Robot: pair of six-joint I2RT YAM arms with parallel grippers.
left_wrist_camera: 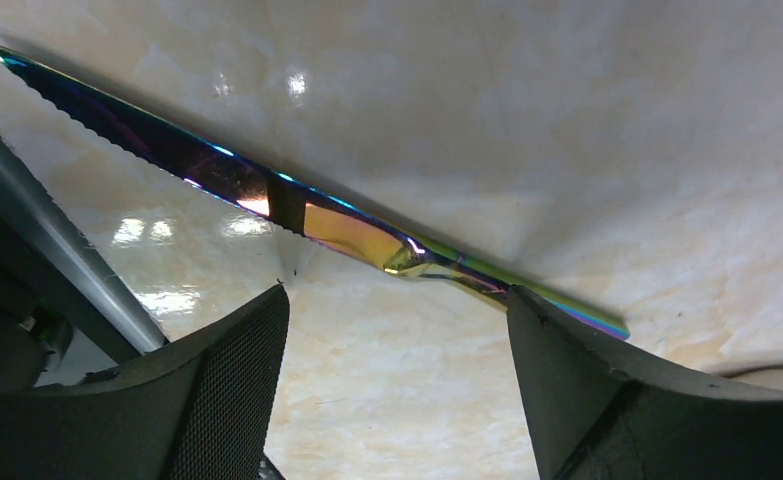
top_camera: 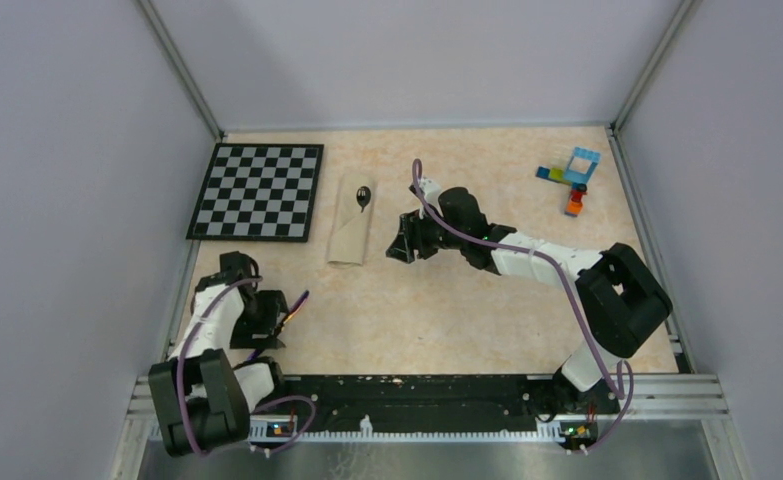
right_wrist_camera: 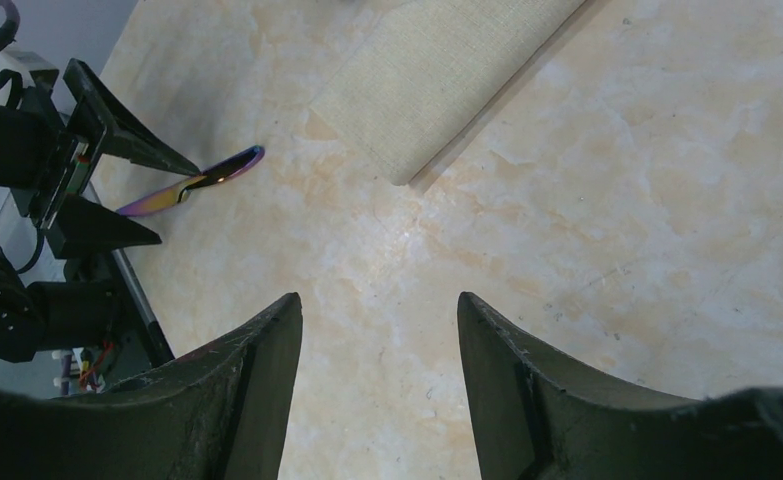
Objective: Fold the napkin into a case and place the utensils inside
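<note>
A folded beige napkin lies in the middle-left of the table, with a dark utensil, apparently a spoon or fork, on it. An iridescent knife lies on the table at the front left. My left gripper is open just above the knife, its fingertips astride the handle side, nothing gripped. My right gripper hangs open and empty over the table, right of the napkin.
A checkered board lies at the back left. Toy bricks sit at the back right. The front middle of the table is clear; the front edge is close to the knife.
</note>
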